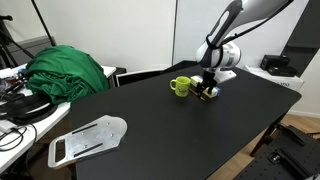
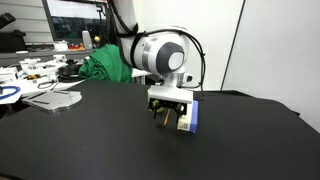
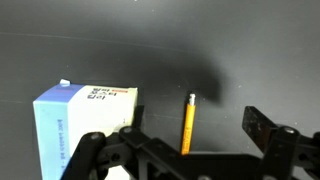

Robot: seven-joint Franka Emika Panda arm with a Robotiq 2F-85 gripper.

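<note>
An orange pencil (image 3: 188, 125) lies on the black table, pointing up and down in the wrist view. My gripper is open above it, one finger on each side, with nothing held. Left of the pencil in that view stands a white and blue box (image 3: 60, 125), close beside the left finger. In exterior view 1 the gripper (image 1: 209, 92) hangs low over the table, partly covering the box. A green mug (image 1: 181, 86) stands just to the left of it. From exterior view 2 the box (image 2: 188, 118) shows behind the fingers.
A metal tray (image 1: 88, 140) lies at the table's near left. Green cloth (image 1: 65, 73) is heaped beyond the table's left edge. The middle and front of the black table (image 1: 150, 130) are clear.
</note>
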